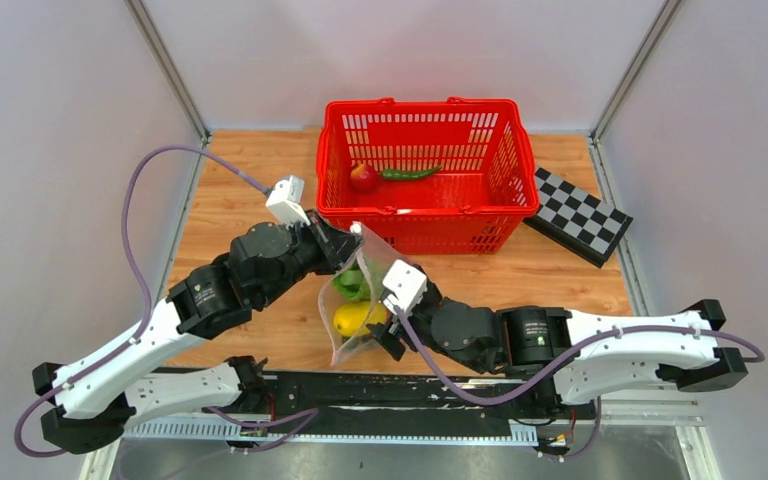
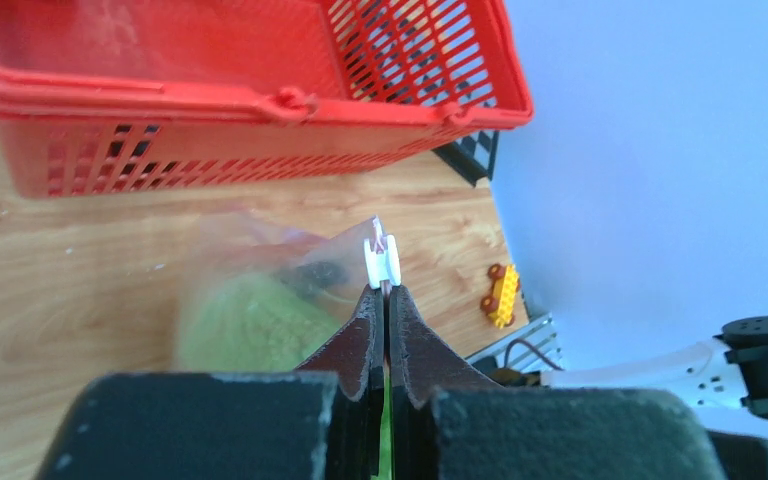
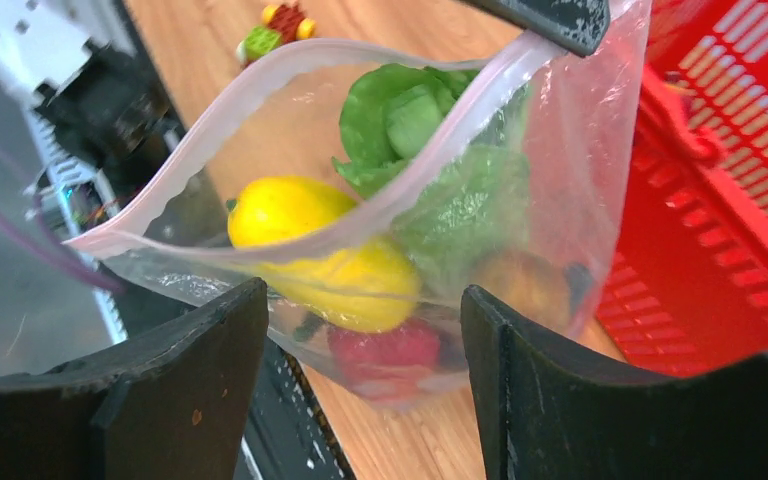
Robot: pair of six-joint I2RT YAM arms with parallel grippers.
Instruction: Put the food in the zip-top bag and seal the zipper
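The clear zip top bag [image 1: 332,300] hangs with its mouth gaping, its rim [image 3: 390,205] seen in the right wrist view. Inside are a yellow food item [image 3: 325,270], leafy greens [image 3: 390,120] and a red item [image 3: 385,355]. My left gripper is shut on the bag's upper edge, with a small white piece [image 2: 382,262] at its fingertips. Beside the bag's lower part, my right gripper stands open. The bag appears beyond its fingers [image 3: 230,345], and nothing is clamped between them.
A red basket [image 1: 425,225] behind the bag holds a red fruit [image 1: 364,178] and a green pepper [image 1: 410,174]. A checkered board [image 1: 582,212] lies to its right. A small toy [image 3: 278,32] and a yellow toy [image 2: 501,296] rest on the table.
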